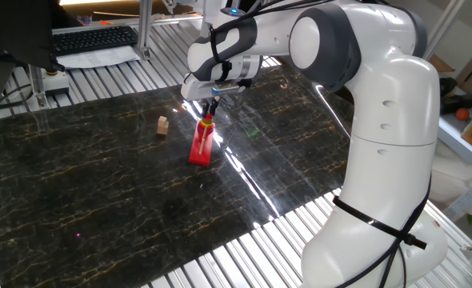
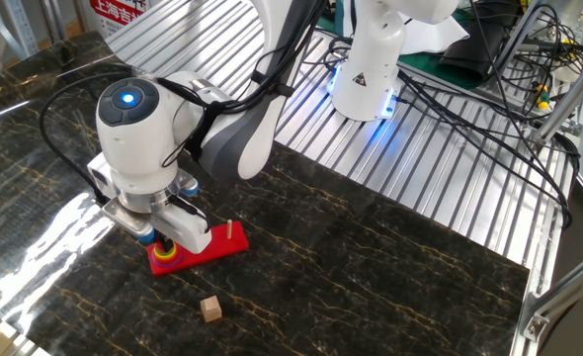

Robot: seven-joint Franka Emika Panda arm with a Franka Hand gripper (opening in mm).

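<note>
A long red board (image 1: 199, 157) lies on the dark marbled tabletop, also visible in the second exterior view as a red board (image 2: 201, 253). Yellow and red rings (image 2: 164, 255) are stacked at one end of it, while a bare wooden peg (image 2: 229, 228) stands at the other. Pointing down, my gripper (image 1: 210, 111) is right over the ring stack, its dark fingertips at or just above the top ring. The hand covers much of this spot in the second exterior view, so whether the fingers grip anything does not show.
Small wooden blocks (image 1: 162, 126) sit beside the board, clear of it. A keyboard (image 1: 94, 38) rests on the slatted metal surface beyond the tabletop. Much of the marbled top (image 1: 84, 184) is bare.
</note>
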